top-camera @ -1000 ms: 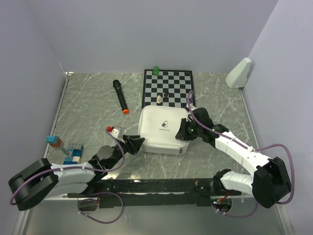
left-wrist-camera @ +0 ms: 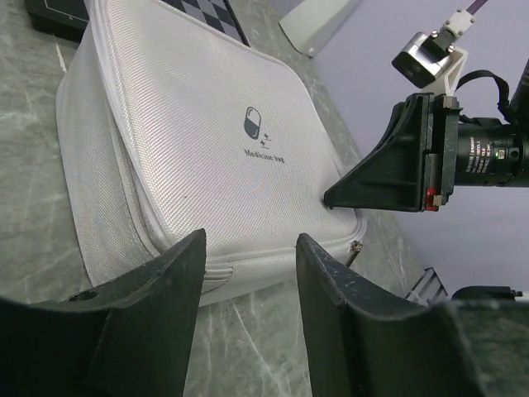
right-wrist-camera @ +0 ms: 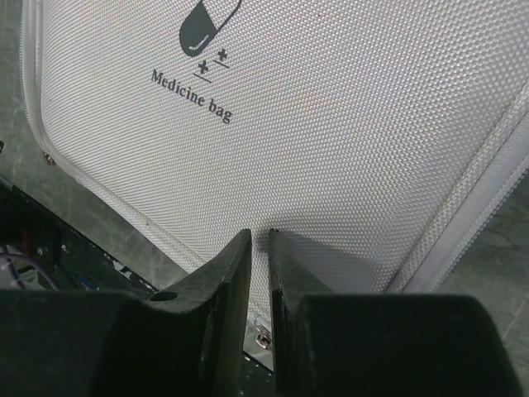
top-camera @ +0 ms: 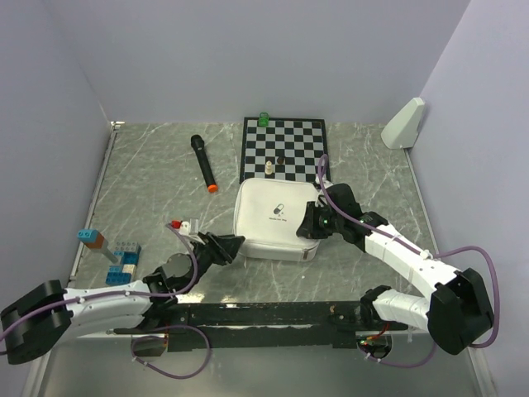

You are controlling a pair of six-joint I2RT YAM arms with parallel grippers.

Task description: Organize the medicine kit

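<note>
A white medicine bag (top-camera: 273, 207) with a printed pill logo lies closed in the middle of the table. My left gripper (top-camera: 230, 246) is at its front-left corner; in the left wrist view its fingertips (left-wrist-camera: 251, 241) stand apart at the front zipper edge. My right gripper (top-camera: 311, 228) rests on the bag's right part; in the right wrist view its fingertips (right-wrist-camera: 261, 235) are shut at the top surface near the edge, and whether fabric is pinched between them is hard to see.
A chessboard (top-camera: 297, 141) with a few small pieces lies behind the bag, a microphone (top-camera: 202, 161) to its left. Blue blocks (top-camera: 120, 273) sit at the front left, a white device (top-camera: 403, 124) at the back right. The table's front left of centre lies under my left arm and gripper.
My left arm has shifted about the bag's front-left corner, its wrist turning slightly. The right arm and the bag look nearly unchanged.
</note>
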